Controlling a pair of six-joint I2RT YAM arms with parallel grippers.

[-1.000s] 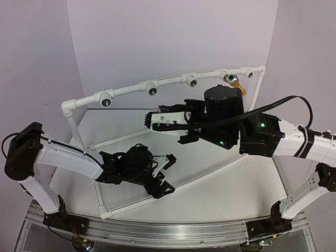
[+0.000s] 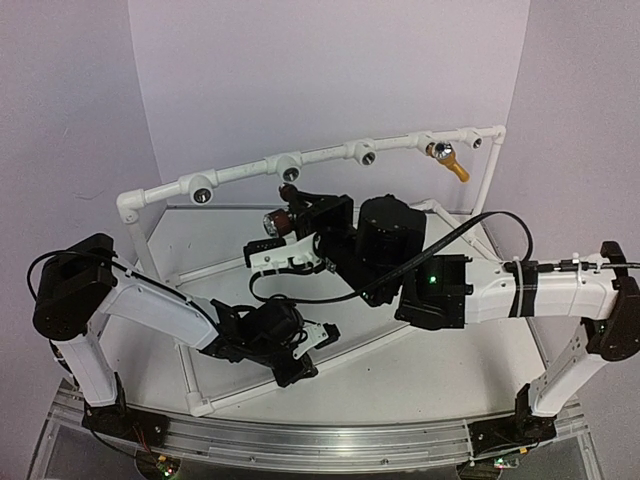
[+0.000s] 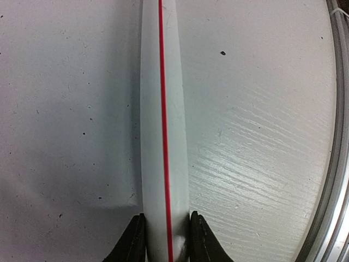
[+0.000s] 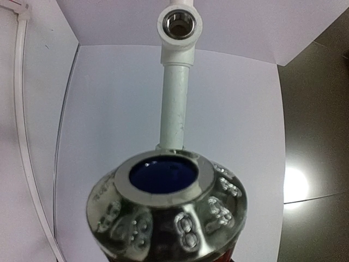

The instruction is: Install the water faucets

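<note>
A faucet with a dark red body and a chrome end (image 2: 275,222) is held by my right gripper (image 2: 291,212), in front of the rack's upper pipe. In the right wrist view its faceted chrome collar (image 4: 166,213) with a blue centre fills the lower middle and hides the fingers. Beyond it a threaded pipe socket (image 4: 180,24) faces the camera. Down at the rack's front bottom pipe (image 3: 163,120), my left gripper has a finger against each side of that pipe. An orange-handled faucet (image 2: 450,163) sits in a socket at the right of the upper pipe.
Several sockets line the upper white pipe (image 2: 328,154); the open ones include a left socket (image 2: 202,190) and a middle socket (image 2: 367,155). Walls close in the back and sides. A metal rail (image 2: 330,447) runs along the front edge.
My right arm has moved left, and its wrist has turned so the dark red faucet now shows. The left gripper has moved down onto the bottom pipe.
</note>
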